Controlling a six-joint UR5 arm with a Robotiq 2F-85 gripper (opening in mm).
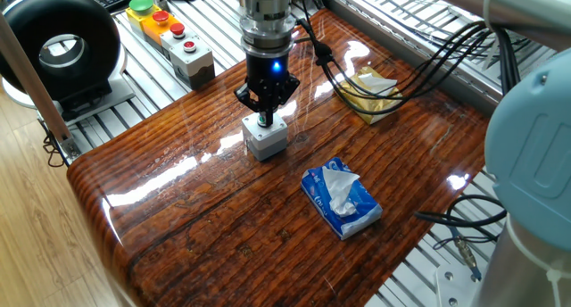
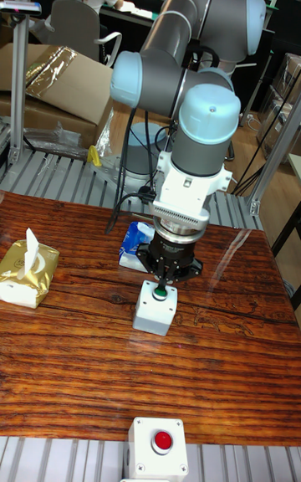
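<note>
A small white box with a green button on its top (image 1: 265, 140) stands on the glossy wooden table (image 1: 178, 218). Directly over it points my black gripper (image 1: 266, 121), its fingers together and their tips at the button. From the other side, the box (image 2: 153, 317) shows the green button (image 2: 160, 293) just under the gripper (image 2: 161, 284). The fingertips look to be touching the button; whether it is pressed in cannot be made out. Nothing shows between the fingers.
A blue tissue pack (image 1: 341, 198) and a gold tissue pack (image 1: 368, 95) lie on the table. Boxes with red buttons (image 1: 189, 59) stand beyond its edge. Black cables (image 1: 419, 84) hang over the far right. The table's left part is bare.
</note>
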